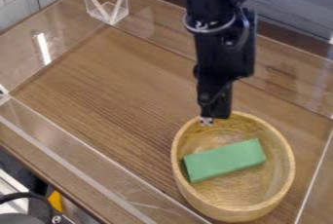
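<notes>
The black arm hangs down from the top centre, its gripper (209, 113) just above the back rim of a round tan bowl (281, 189). The gripper looks shut, with nothing visible between its fingers. A green block (224, 161) lies flat inside the bowl.
A clear V-shaped plastic piece (107, 6) stands at the back left. The wooden table (92, 101) is mostly clear to the left of the bowl. Black cables and a yellow piece lie at the lower left edge, and a wall runs along the back.
</notes>
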